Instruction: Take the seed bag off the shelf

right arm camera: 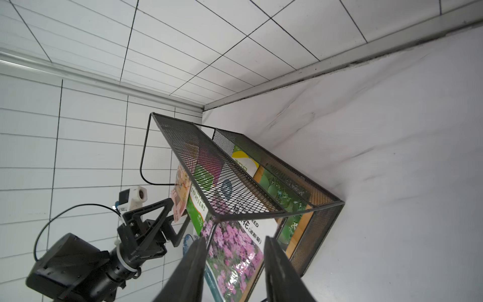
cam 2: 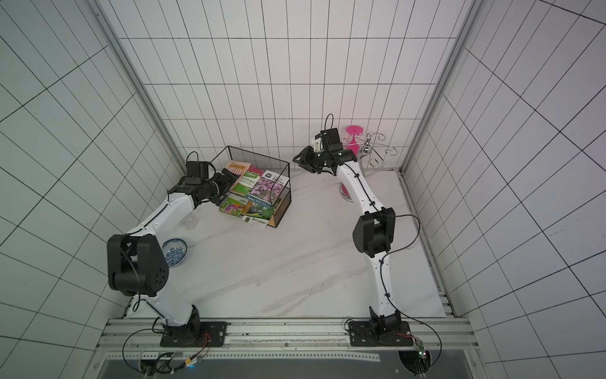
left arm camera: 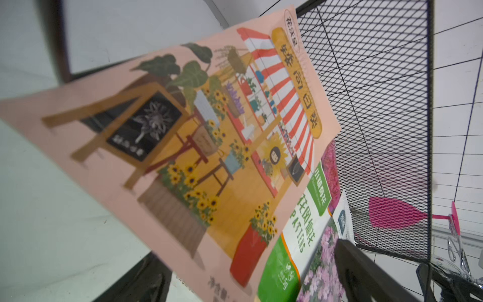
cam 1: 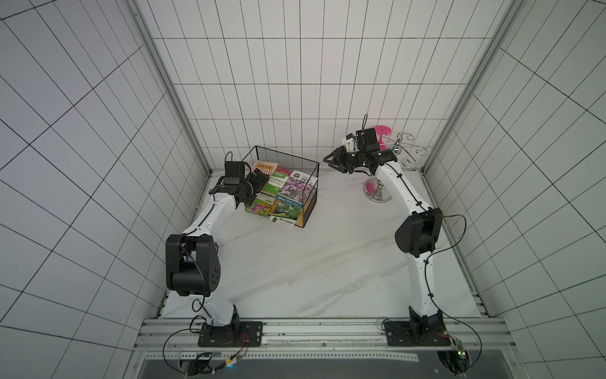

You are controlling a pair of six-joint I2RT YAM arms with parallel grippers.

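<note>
A black mesh rack (cam 1: 310,205) holds several seed bags: a peach sunflower bag (left arm camera: 216,151) at the upper left, a green bag (cam 1: 274,184), a pink-flower bag (right arm camera: 234,259) and lower ones. My left gripper is open at the left side of the rack, the sunflower bag's loose end reaching between and above its blurred fingers, not visibly held. My right gripper hangs above and right of the rack, its fingers apart with nothing held, the rack seen beyond them.
A chrome stand (cam 1: 409,151) with a pink object (cam 1: 382,130) stands at the back right. A blue patterned bowl (cam 2: 173,251) sits at the left. The marble table (cam 1: 341,252) is clear in front and right of the rack.
</note>
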